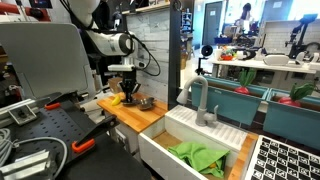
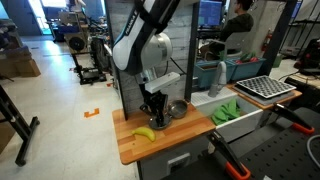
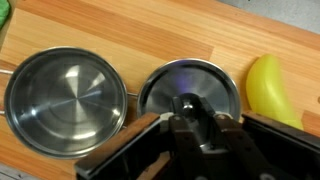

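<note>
In the wrist view a round metal lid [image 3: 165,88] is seen from above, beside an empty steel pot [image 3: 62,105] on its left. My gripper is centred over the lid and shut on its dark knob. The lid is low over the wooden counter; whether it touches the wood I cannot tell. In the second exterior view the gripper [image 2: 156,108] points down, left of the pot [image 2: 178,109] and behind the banana.
A yellow banana [image 3: 268,88] lies left of the lid, close to it. Past the pot are a white sink [image 1: 170,155] with a green cloth [image 1: 199,156] and a tall faucet [image 1: 200,95]. Bare wood [image 1: 147,125] shows in front of the pot.
</note>
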